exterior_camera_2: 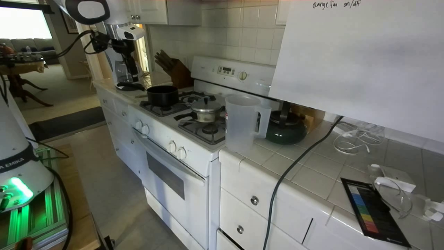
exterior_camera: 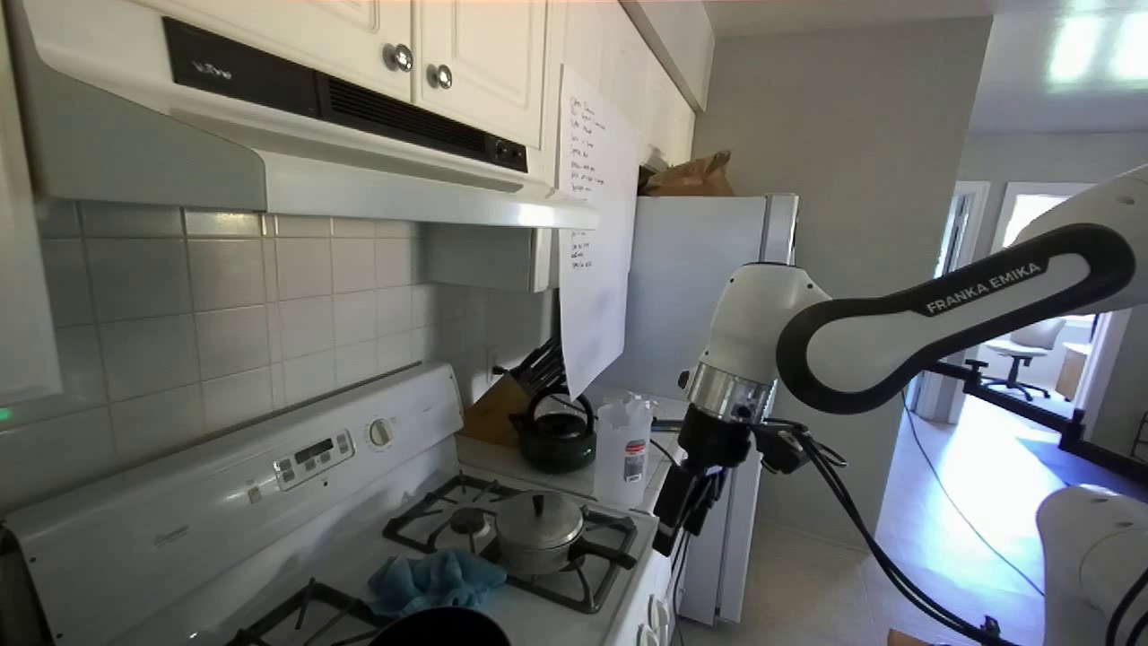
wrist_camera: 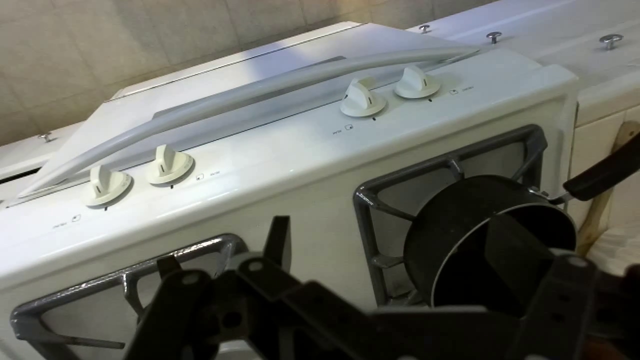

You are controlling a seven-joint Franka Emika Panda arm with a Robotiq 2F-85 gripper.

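Observation:
In the wrist view my gripper is above the stove, its dark fingers (wrist_camera: pixel 278 243) spread apart with nothing visible between them. It appears open. Exterior view 1 has the gripper (exterior_camera: pixel 669 528) pointing down beside the stove's front edge. A black pot (wrist_camera: pixel 459 225) sits on a burner grate, partly behind one finger from the wrist camera. The silver lidded pot (exterior_camera: pixel 534 529) rests on another grate, its dark handle towards the front. A crumpled blue cloth (exterior_camera: pixel 433 582) lies on the stovetop between the pots. Four-burner controls show as white knobs (wrist_camera: pixel 361 99) along the front.
A translucent pitcher (exterior_camera_2: pixel 241 125) and a dark green kettle (exterior_camera_2: pixel 286 129) stand on the tiled counter beside the stove. Hanging paper (exterior_camera: pixel 597 237) drops near the kettle. The range hood (exterior_camera: pixel 420 188) overhangs the stove. A knife block (exterior_camera_2: pixel 179 73) stands at the far side.

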